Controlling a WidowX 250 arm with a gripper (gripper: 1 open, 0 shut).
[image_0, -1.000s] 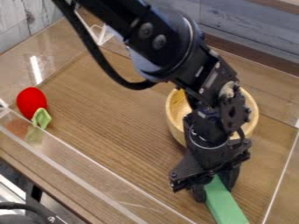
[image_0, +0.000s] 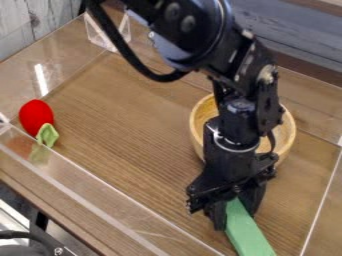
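Note:
My black gripper (image_0: 227, 196) is low at the right front of the table, shut on a green object (image_0: 246, 232), whose long flat end reaches toward the front edge of the view. The part between the fingers is mostly hidden by the gripper. Behind the gripper, a tan bowl (image_0: 209, 116) is partly covered by my arm.
A red object (image_0: 36, 115) with a green part lies at the far left. The wooden table (image_0: 120, 130) is clear between it and my arm. A clear bracket (image_0: 107, 30) stands at the back left. Table edges run along the back right and front left.
My gripper has shifted slightly left and up in the view, and the green object has moved a little with it.

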